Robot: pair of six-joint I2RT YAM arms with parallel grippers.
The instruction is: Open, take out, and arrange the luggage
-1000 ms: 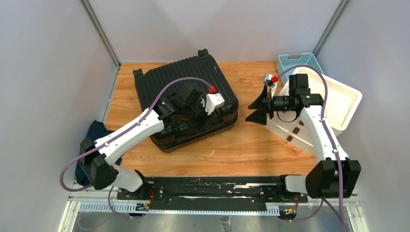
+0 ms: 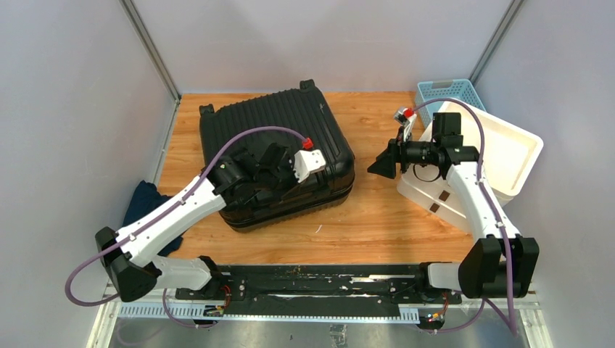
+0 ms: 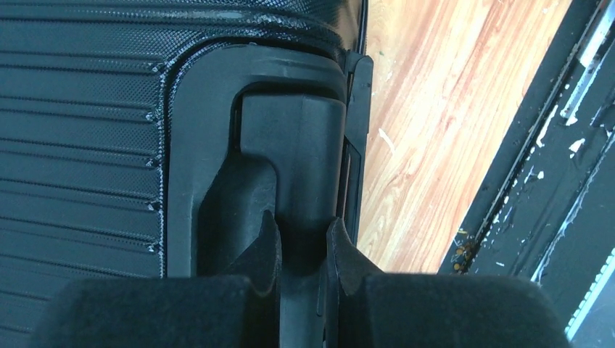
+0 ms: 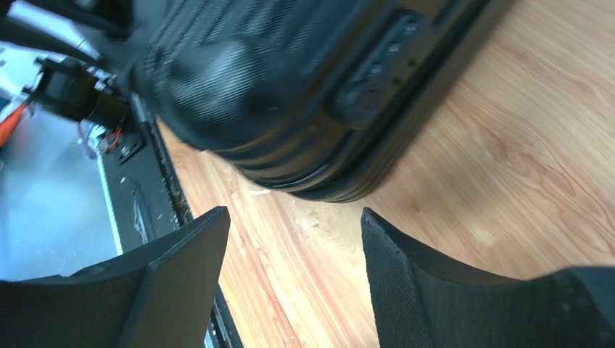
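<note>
A black ribbed suitcase [image 2: 246, 116] lies on the wooden table, slightly rotated. My left gripper is down on the suitcase's side handle [image 3: 294, 145], its fingertips at either side of the handle piece; whether they grip it firmly is hard to tell. My right gripper hangs to the right of the suitcase, fingers apart with nothing between them, facing the suitcase's corner [image 4: 319, 167] above bare wood.
A cream storage box [image 2: 508, 145] with a blue basket [image 2: 450, 87] behind it fills the right side. A dark blue cloth [image 2: 141, 206] lies at the left. Bare table [image 2: 370, 232] shows in front of and right of the suitcase.
My left arm has moved a little left and toward the front, and the suitcase has shifted slightly the same way. The right arm has shifted very slightly.
</note>
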